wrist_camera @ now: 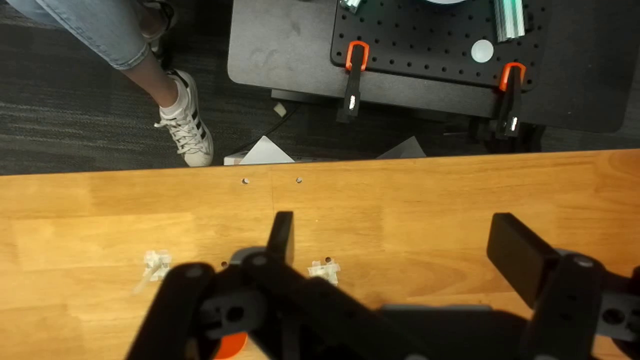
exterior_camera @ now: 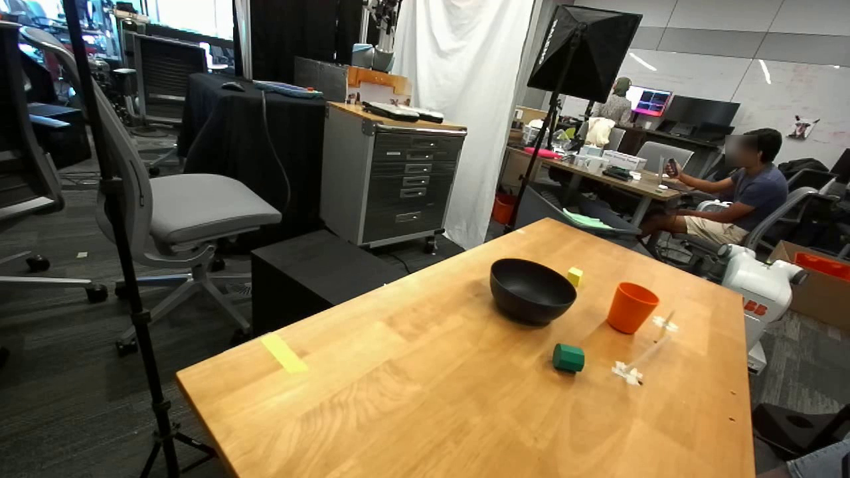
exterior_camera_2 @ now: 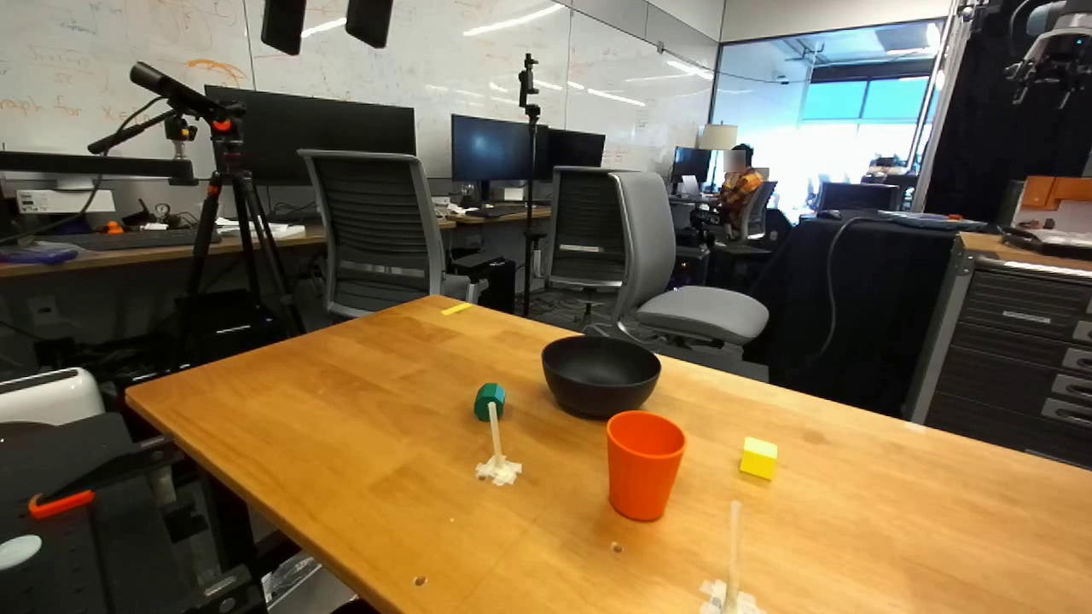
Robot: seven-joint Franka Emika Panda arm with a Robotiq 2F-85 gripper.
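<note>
In the wrist view my gripper is open above the table's edge area, with bare wood showing between its wide-apart fingers. On the wooden table stand a black bowl (exterior_camera: 532,291) and an upright orange cup (exterior_camera: 633,308). A green faceted block (exterior_camera: 568,358) lies in front of the bowl, touching neither bowl nor cup. Beyond the bowl is a small yellow block (exterior_camera_2: 758,459), right of the orange cup (exterior_camera_2: 645,466) in the second exterior view. Only a sliver of the orange cup (wrist_camera: 231,346) shows in the wrist view, mostly hidden behind the gripper.
Two thin translucent sticks, one (exterior_camera_2: 496,435) near the green block and another (exterior_camera_2: 734,553) nearer the camera, rise from white tape patches. Yellow tape (exterior_camera: 283,353) marks the table's far end. A black side table (wrist_camera: 282,48) with orange-tipped clamps stands past the edge. Much of the tabletop is clear.
</note>
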